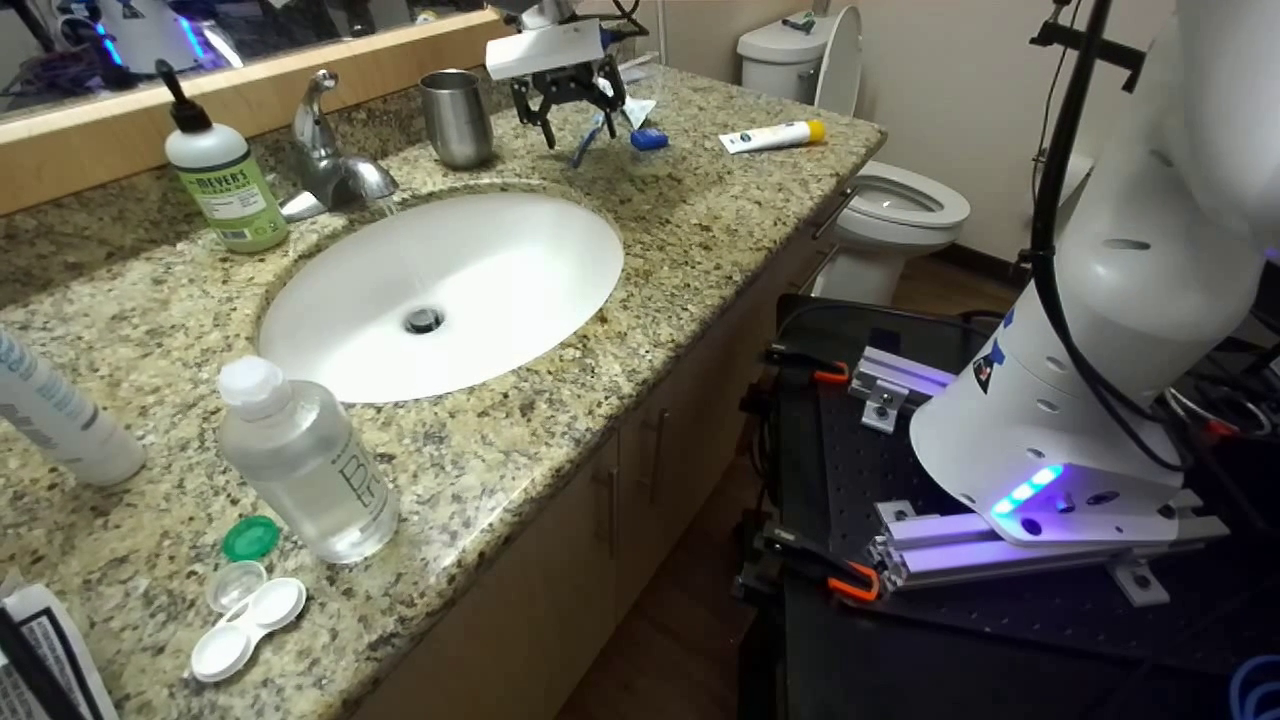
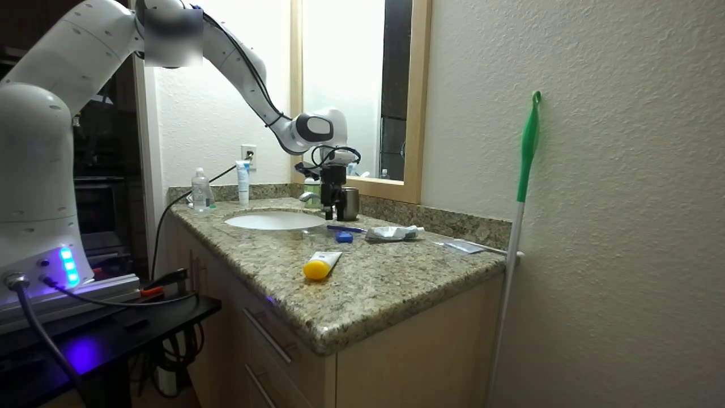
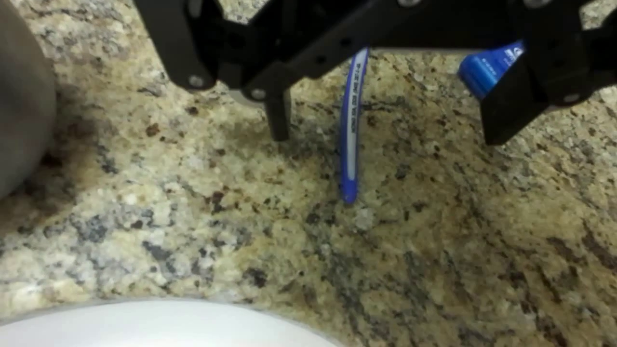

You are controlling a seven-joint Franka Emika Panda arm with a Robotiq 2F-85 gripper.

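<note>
My gripper stands open above the counter, its two fingers spread wide with nothing held. Between and below them, in the wrist view, lies a blue toothbrush (image 3: 351,127) whose upper part is hidden behind the gripper. A small blue box-like item (image 3: 489,68) rests near the right finger, partly covered by it. In exterior view 1 the gripper (image 1: 582,132) hangs close to the toothbrush (image 1: 587,142), with the blue item (image 1: 649,139) just to its right. A steel cup (image 1: 456,118) stands upright to the left of the gripper.
The white sink (image 1: 444,288) has water running from the faucet (image 1: 342,174). A yellow-capped tube (image 2: 322,266) and a crumpled white tube (image 2: 394,233) lie on the counter. A soap bottle (image 1: 226,180) stands by the faucet. The counter's front right is mostly clear.
</note>
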